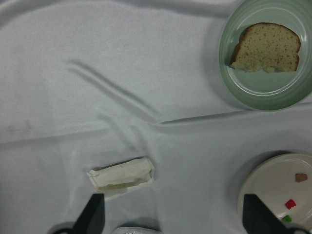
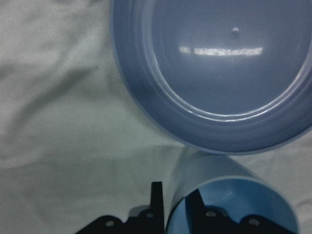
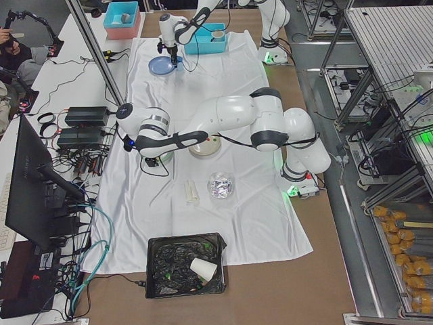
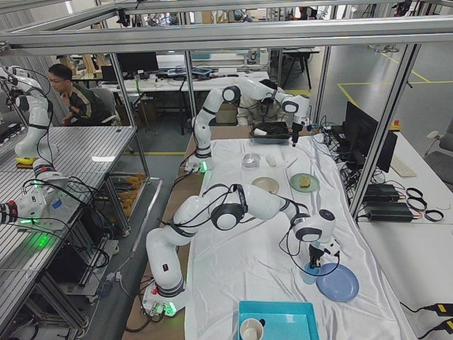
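Observation:
My left gripper is open above the cloth, nothing between its fingers. Below it lie a green plate [image 1: 265, 100] with a bread slice [image 1: 265, 46], a beige plate [image 1: 263, 185] with small coloured bits and a folded cream item [image 1: 122, 175]. In the right wrist view my right gripper is at the rim of a light blue cup [image 2: 243, 204], one finger inside it and one outside, beside a blue plate [image 2: 214, 68]. Whether it is closed on the rim is unclear.
A cyan bin [image 4: 290, 308] holding a white mug [image 4: 251, 330] stands at one end of the cloth, a black lined tray [image 3: 162, 284] at the other. A silver foil dish [image 3: 220, 185] sits mid-cloth. Monitors and cables line one side.

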